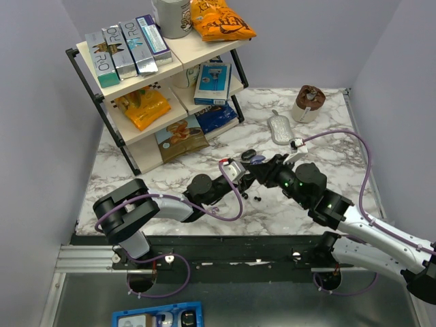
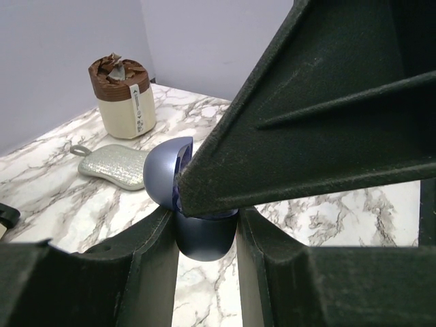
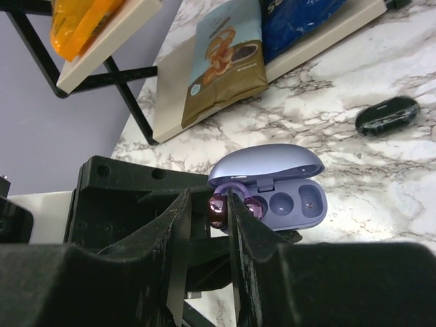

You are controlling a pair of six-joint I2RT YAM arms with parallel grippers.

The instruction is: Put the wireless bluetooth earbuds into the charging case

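The lavender charging case [image 3: 294, 200] has its lid raised and is held in my left gripper, which is shut on it. In the right wrist view its tray shows empty round wells on the right. My right gripper is right over the case's left end, with a glossy dark maroon earbud [image 3: 216, 210] at its fingertips; whether it grips it firmly I cannot tell. In the left wrist view a black finger of the right gripper covers part of the case. In the top view both grippers [image 1: 252, 167] meet above the table's middle.
A black oval object [image 3: 387, 116] lies behind the case. A grey mat [image 1: 279, 128] and a brown-topped canister [image 1: 308, 103] stand at the back right. The shelf rack with packets fills the back left. Small dark bits lie on the marble below the grippers.
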